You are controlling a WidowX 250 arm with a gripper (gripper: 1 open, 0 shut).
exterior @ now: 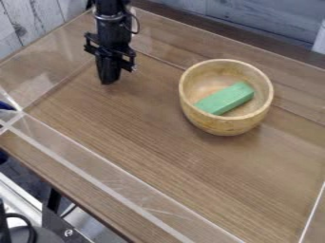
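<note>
My dark gripper [110,68] is at the upper left, low over the wooden table [165,180], its arm reaching up to the top edge. The fingertips are small and dark, so whether they are open or shut does not show clearly. I see no object at them. A light wooden bowl [200,119] stands on the right of the table with a green block [226,98] inside it.
The table is largely clear in the middle and front. Pale strips run along its left side. A whitish wall [19,24] is at the top left, and dark cables [18,226] show at the bottom left corner.
</note>
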